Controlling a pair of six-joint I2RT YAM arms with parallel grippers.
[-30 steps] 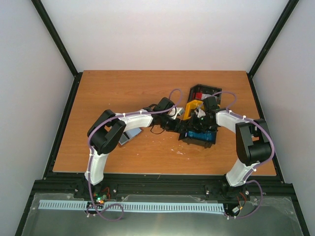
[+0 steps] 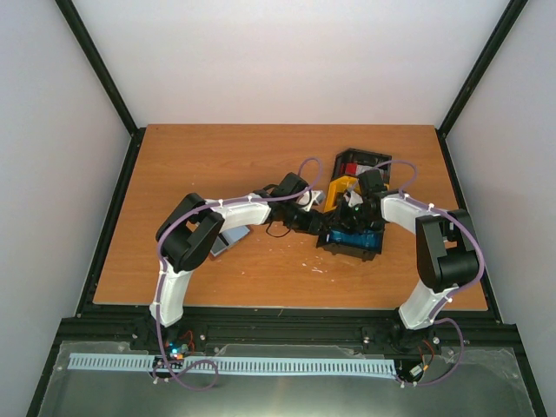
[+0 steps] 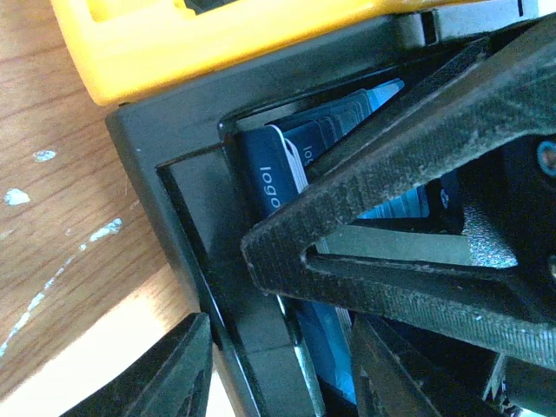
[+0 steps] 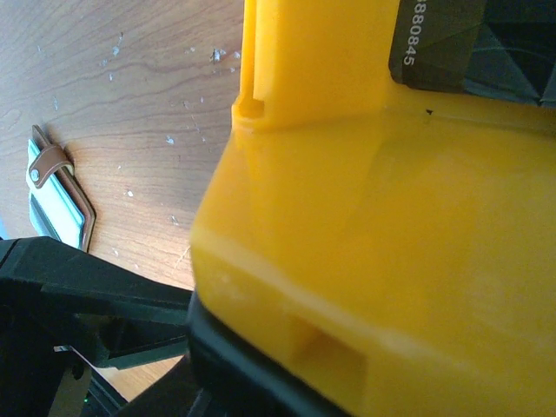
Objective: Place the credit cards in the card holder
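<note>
Blue cards with "logo" print (image 3: 271,178) stand in a black compartment (image 3: 187,113) of the box (image 2: 352,250). My right gripper (image 2: 346,215) reaches into it; its dark fingers (image 3: 365,187) cover part of the cards in the left wrist view. My left gripper (image 2: 317,221) is at the box's left wall, its fingertips low in the left wrist view around that wall and card edge; whether it grips anything is unclear. A brown card holder with light cards (image 4: 56,200) lies on the table in the right wrist view, also partly visible (image 2: 230,239) beside the left arm.
A yellow tray (image 4: 330,217) sits in the box, with a dark card (image 4: 469,48) on it. A red item (image 2: 354,168) lies in the rear compartment. The table (image 2: 200,148) is clear at back left and front centre.
</note>
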